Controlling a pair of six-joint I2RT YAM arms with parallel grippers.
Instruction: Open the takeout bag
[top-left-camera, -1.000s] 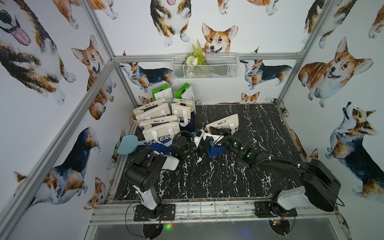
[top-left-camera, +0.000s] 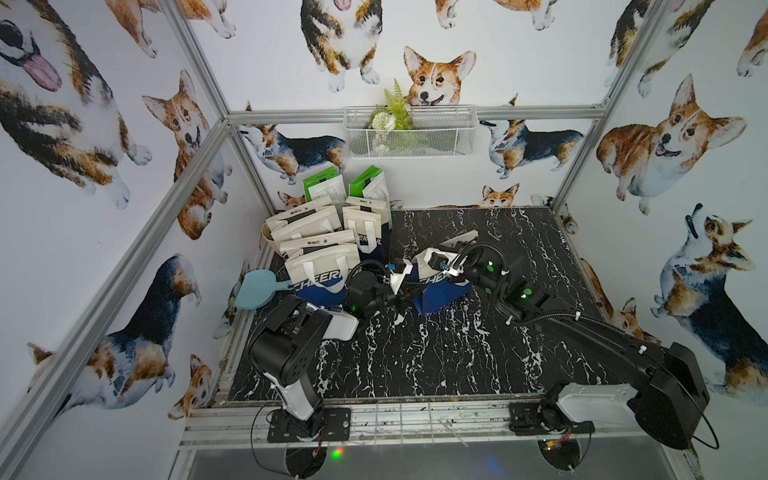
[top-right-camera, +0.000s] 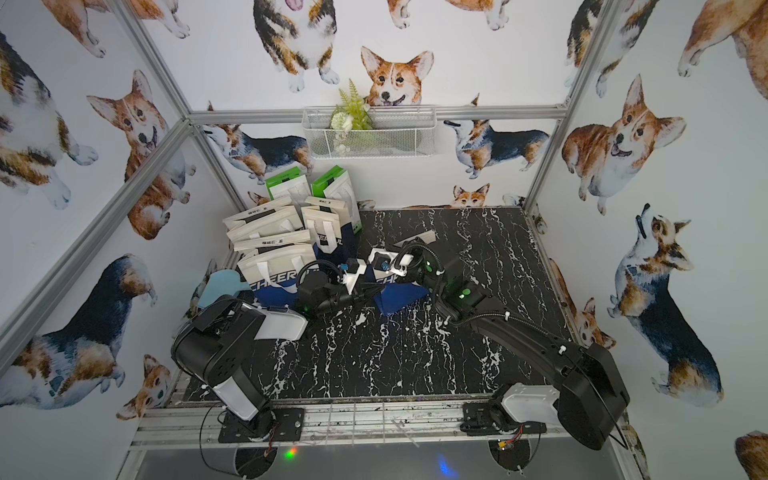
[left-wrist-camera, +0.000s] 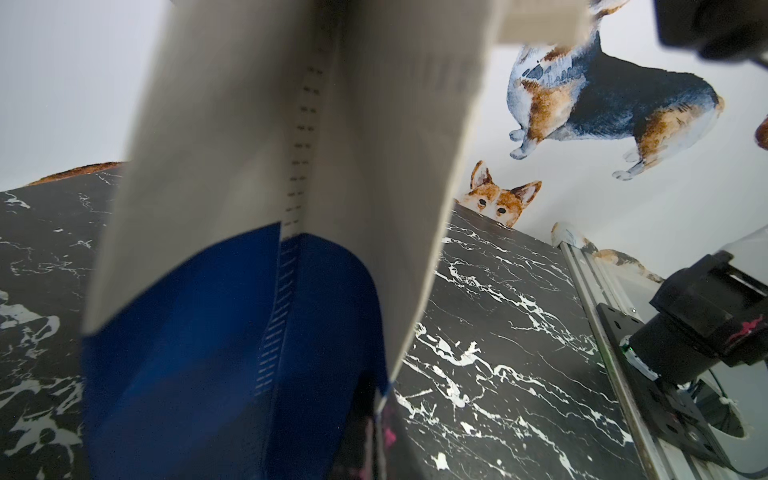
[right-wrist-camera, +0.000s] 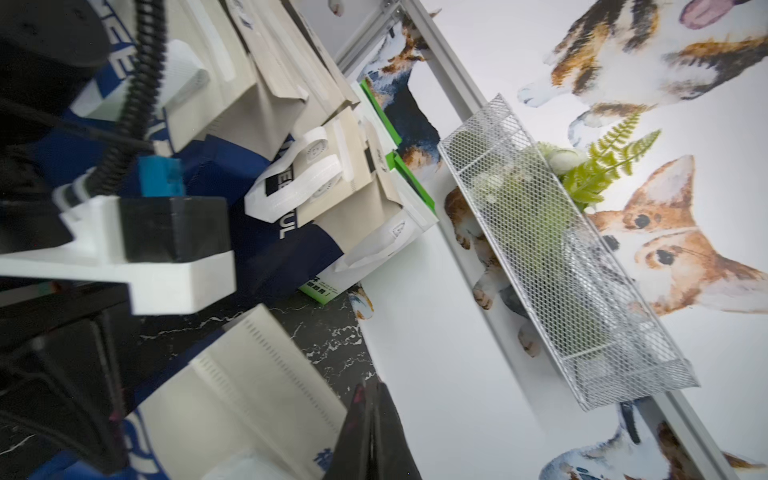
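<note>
The takeout bag, beige above and blue below (top-left-camera: 440, 297), stands at the table's middle, partly hidden by my right arm. Its side, with a fold down the center, fills much of the left wrist view (left-wrist-camera: 320, 288). Low on that side my left gripper is shut, with the bag's thin edge running in between its fingers. In the right wrist view the bag's pale upper part (right-wrist-camera: 268, 384) lies just left of my right gripper. Those fingers look close together; whether anything sits between them is unclear. The bag's mouth is hidden.
Several similar bags (top-left-camera: 324, 260) stand packed at the back left, close to my left arm. A light-blue paddle (top-left-camera: 256, 289) lies at the left edge. A wire basket (top-left-camera: 432, 142) with a plant hangs on the back wall. Table on the right rear (top-left-camera: 520, 232) is clear.
My right gripper has moved right and back, over the bag's upper part. The pale top flap now shows narrower and more of the blue front is uncovered. The left arm has stayed put.
</note>
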